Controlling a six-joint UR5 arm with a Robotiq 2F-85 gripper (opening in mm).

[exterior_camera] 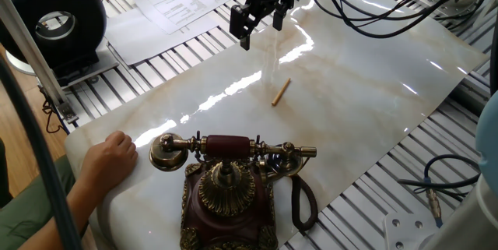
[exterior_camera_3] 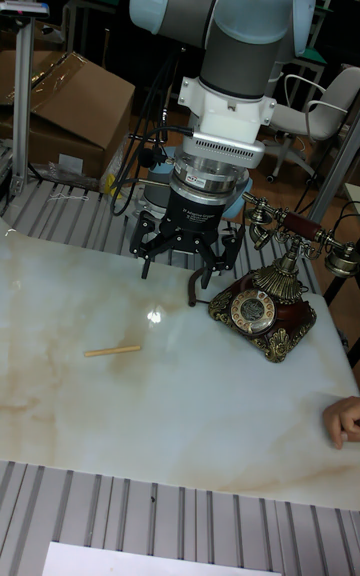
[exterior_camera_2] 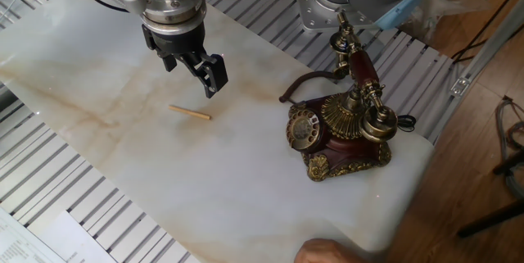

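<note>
Above the marbled board hangs my gripper (exterior_camera: 262, 33), its two black fingers spread wide and nothing between them. In the third exterior view the gripper (exterior_camera_3: 177, 269) also shows a clear gap between its fingertips. A short, thin wooden stick (exterior_camera: 281, 92) lies flat on the board, apart from the gripper. In the second exterior view the stick (exterior_camera_2: 190, 112) lies below and to the left of the fingers. An ornate dark-red and brass rotary telephone (exterior_camera_2: 340, 132) stands on the board, its handset (exterior_camera: 228, 146) resting on the cradle.
A person's hand (exterior_camera: 113, 161) rests on the edge of the marbled board (exterior_camera_3: 160, 416). The telephone's dark cord (exterior_camera: 304, 205) loops beside it. Papers (exterior_camera: 177, 1) lie on the slatted table beyond the board. Around the stick the board is clear.
</note>
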